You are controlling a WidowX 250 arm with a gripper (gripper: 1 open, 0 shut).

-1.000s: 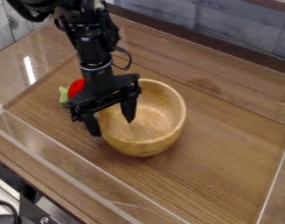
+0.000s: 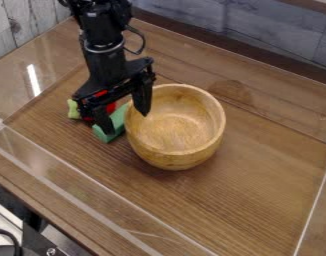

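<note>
My black gripper (image 2: 115, 92) hangs over the left part of the table, open, its fingers spread at the left rim of a large tan wooden bowl (image 2: 177, 128). Just left of the bowl and below the gripper lie a green object (image 2: 110, 127) and a smaller pale green item (image 2: 78, 107), with something red between them, largely hidden by the gripper. The bowl looks empty.
The wooden table (image 2: 246, 200) is clear to the right and in front. A white wall stands at the upper left, and a dark cable shows at the bottom left corner.
The gripper has moved left from over the bowl's left part. The bowl sits farther back than a second ago, and more of the green object now shows.
</note>
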